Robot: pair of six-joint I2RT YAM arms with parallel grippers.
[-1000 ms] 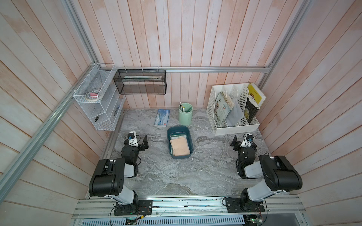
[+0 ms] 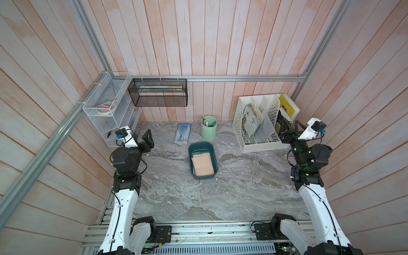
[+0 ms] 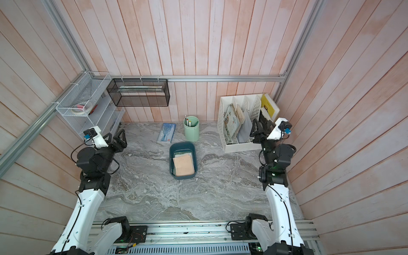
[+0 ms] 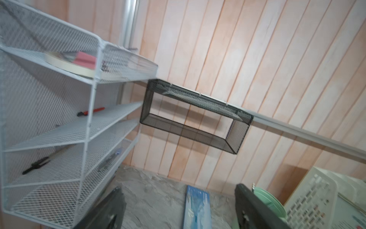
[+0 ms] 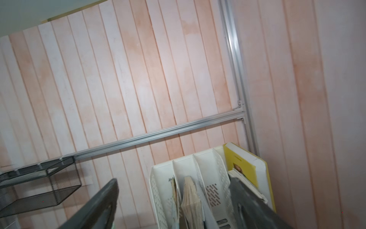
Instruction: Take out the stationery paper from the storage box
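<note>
A teal storage box (image 2: pixel 191 148) holding sheets of cream paper (image 2: pixel 203 163) rests at the middle of the marble table, between the two arms. My left gripper (image 2: pixel 144 139) is raised at the left, beside the white wire shelves; in its wrist view the fingers stand apart with nothing between them. My right gripper (image 3: pixel 260 131) is raised in front of the white file holder (image 3: pixel 235 148), its fingers also apart and empty in the right wrist view. Both wrist views look toward the back wall, so neither shows the box.
A blue packet (image 2: pixel 182 132) and a green pen cup (image 2: pixel 208 133) stand behind the box. White wire shelves (image 2: pixel 97 119) hang at the left, a black mesh basket (image 2: pixel 157 103) on the back rail. The front table area is clear.
Both arms have risen and extended forward, lifting their grippers from low beside the box to higher positions at left and right. The box and the other objects have stayed put.
</note>
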